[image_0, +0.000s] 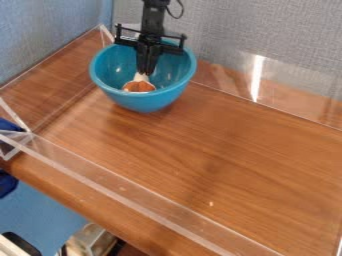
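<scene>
My black gripper (146, 65) reaches down from the top into a blue bowl (156, 93) near the back left of the wooden table. Its fingers appear drawn together above a small object with an orange base (138, 87) and a pale upper part, lying in the bowl. The fingers overlap the pale part in this view, so I cannot tell whether they touch it; the gripper looks shut.
The wooden tabletop (227, 170) is clear to the right and front. Clear walls edge it, with grey padded panels behind and at left. A dark blue item sits at the far left edge.
</scene>
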